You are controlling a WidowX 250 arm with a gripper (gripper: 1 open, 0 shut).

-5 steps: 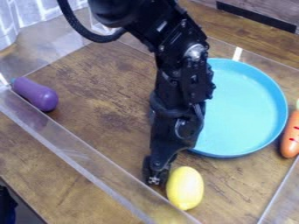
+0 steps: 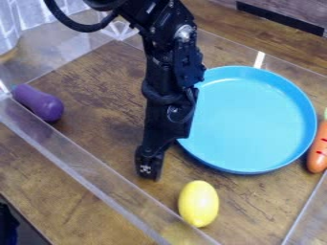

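Observation:
The black robot arm reaches down from the top middle to my gripper (image 2: 149, 165), whose tips are low over the wooden board just left of a blue plate (image 2: 250, 107). The gripper is open, with nothing visible in it, though its dark shape hides detail. A yellow egg-shaped object (image 2: 198, 204) lies below and to the right of the gripper. A purple cylindrical object (image 2: 38, 102) lies at the left.
An orange carrot-like object (image 2: 316, 151) lies at the right edge beside the plate. Clear plastic walls border the board. Bare wood shows at upper left and lower left.
My gripper has moved up and to the left in the view, away from the yellow object, which stays in about the same place.

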